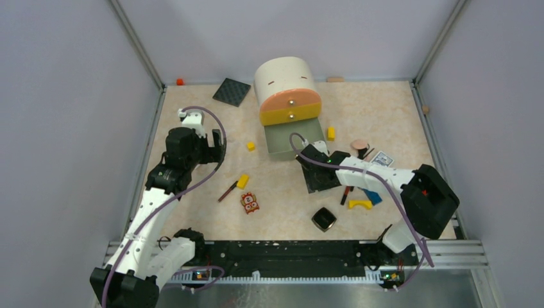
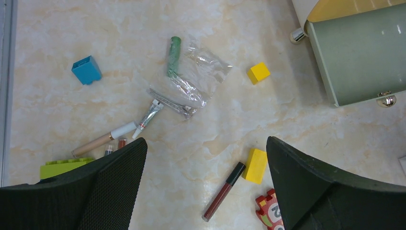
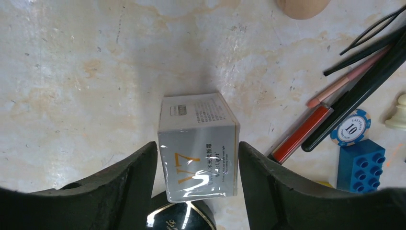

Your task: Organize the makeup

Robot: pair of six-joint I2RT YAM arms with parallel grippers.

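Grey-white printed carton (image 3: pixel 198 160) stands between the fingertips of my right gripper in the right wrist view. Both fingers lie close along its sides; whether they press on it is unclear. The top view shows that gripper just in front of the green drawer (image 1: pixel 282 153), hiding the carton. My left gripper is open and empty above the table's left side. Below it are a dark red lip gloss tube (image 2: pixel 223 194), a concealer tube (image 2: pixel 98 142) and a small silver tube (image 2: pixel 149 117). Makeup pencils (image 3: pixel 344 79) and a red tube (image 3: pixel 304 132) lie at right.
The drawer is pulled out of the rounded cabinet (image 1: pixel 285 74) and looks empty where visible. Toy blocks, a poker chip (image 3: pixel 351 127) and an owl figure (image 1: pixel 249 203) are scattered about. A dark square compact (image 1: pixel 324 219) sits near the front edge.
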